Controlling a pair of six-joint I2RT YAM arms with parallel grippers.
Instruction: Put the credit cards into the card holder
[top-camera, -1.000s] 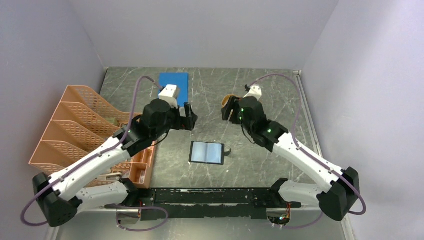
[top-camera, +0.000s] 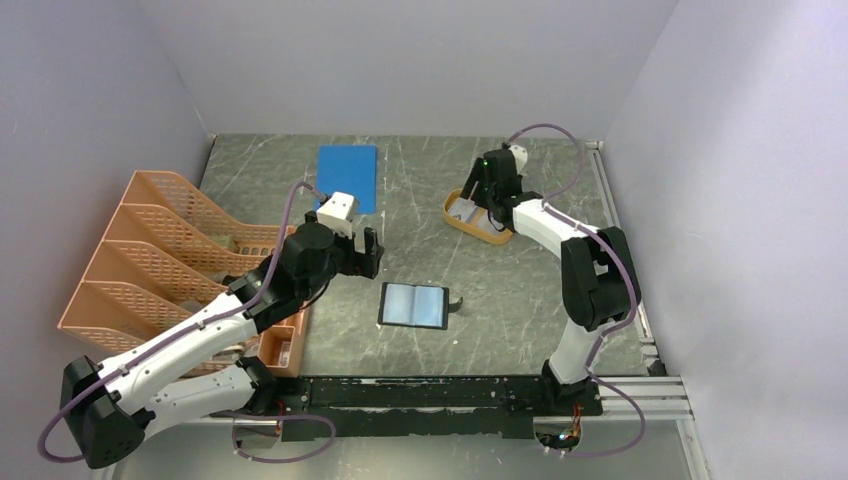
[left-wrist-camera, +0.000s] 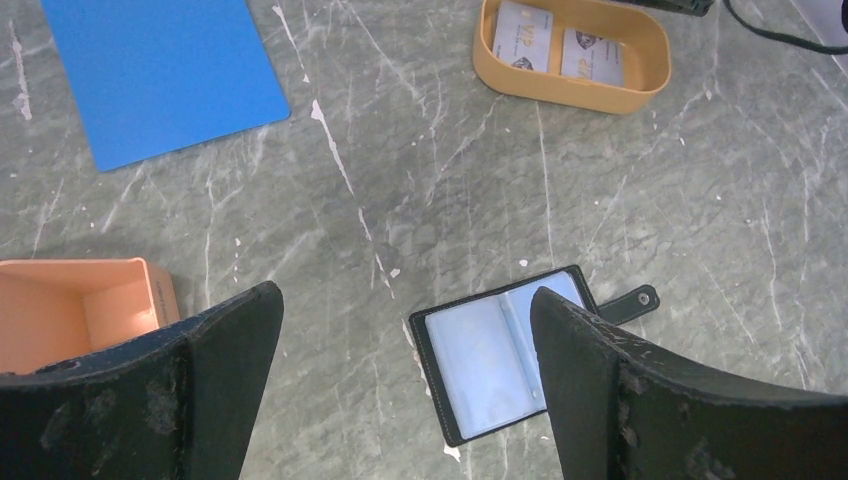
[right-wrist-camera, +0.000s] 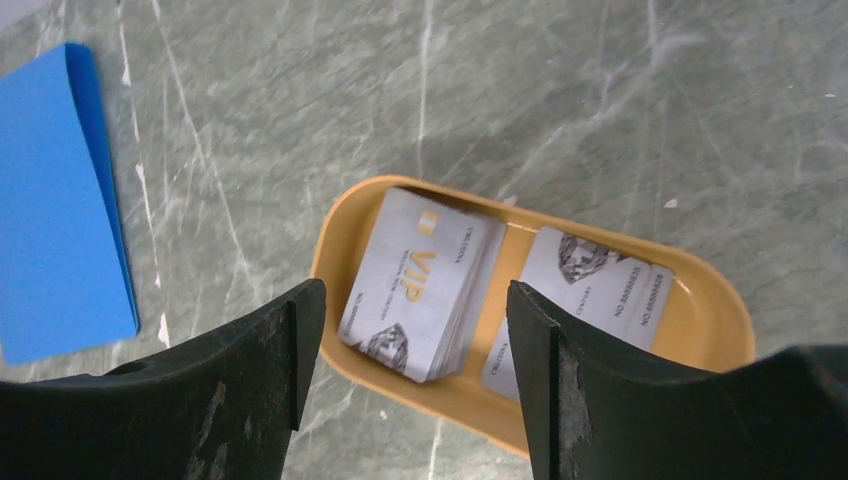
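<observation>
White VIP cards (right-wrist-camera: 410, 280) lie in two stacks in a shallow tan tray (top-camera: 475, 231), with a second stack of cards (right-wrist-camera: 568, 285) to the right in the right wrist view. Above the tray is my right gripper, open and empty; its fingers frame the left stack in that view, without visible contact. The card holder (top-camera: 414, 305) lies spread open on the table, black with clear pockets and a strap; no card shows in it. My left gripper hangs open over the table, above and left of the holder, nothing between its fingers.
A blue sheet (top-camera: 347, 178) lies at the back left. Orange slotted organizer bins (top-camera: 160, 265) stand along the left side, close to the left arm. Grey table between the holder and the tray is free.
My right gripper has moved back and to the right over the tray, uncovering its near part. The left gripper has shifted slightly left and toward the front.
</observation>
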